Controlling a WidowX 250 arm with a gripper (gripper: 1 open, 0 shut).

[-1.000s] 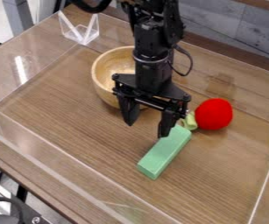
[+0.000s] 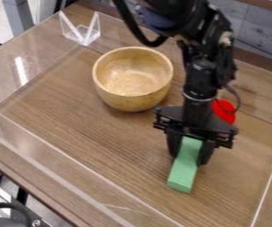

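My black gripper is low over the table at the right of centre, shut on a long green block, whose upper end is between the fingers and whose lower end points toward the front. A red round object lies just behind the gripper at the right, partly hidden by it.
A tan bowl stands back left of the gripper. A clear angular object is at the far back left. The left and front of the wooden table are bare.
The gripper has come down and toward the right onto the green block and is now around its upper end. The red object is now partly behind the gripper.
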